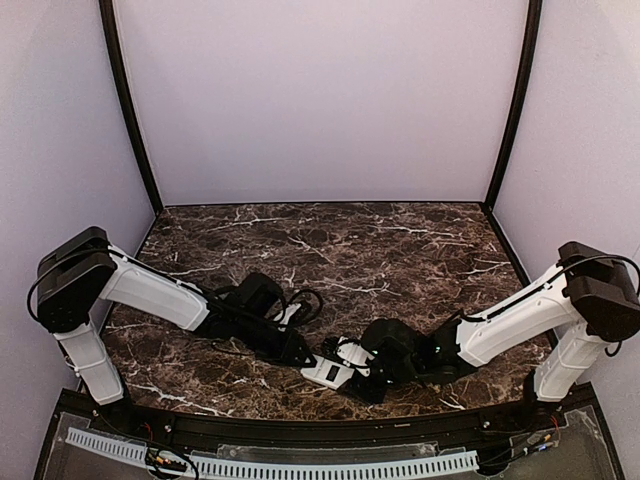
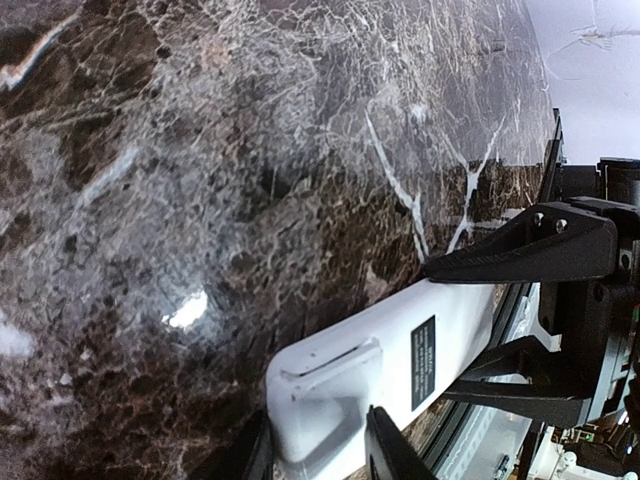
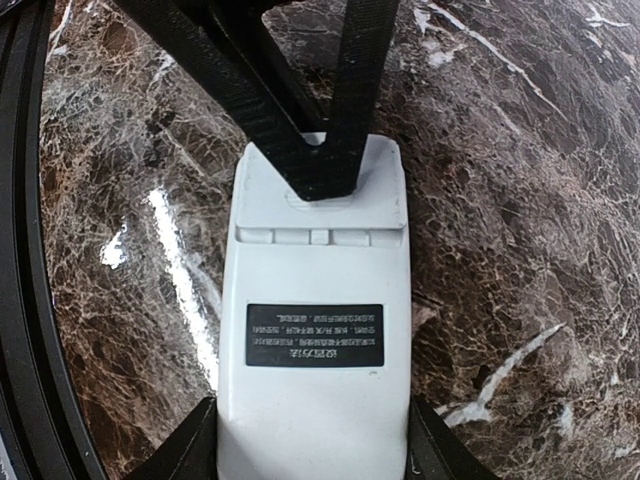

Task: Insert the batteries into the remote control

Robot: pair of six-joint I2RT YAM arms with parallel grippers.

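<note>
The white remote (image 1: 325,372) lies back up on the dark marble table near its front edge, with a black label (image 3: 315,335) on its back. My right gripper is shut on its sides at one end; in the left wrist view it shows at the right. My left gripper is at the other end, its fingertips on or just over the battery cover (image 3: 370,210); in the right wrist view they look close together, partly open. No batteries can be made out.
The marble table (image 1: 330,250) is clear behind both arms. Its black front rail (image 3: 25,250) runs close alongside the remote. Pale walls stand at the back and sides.
</note>
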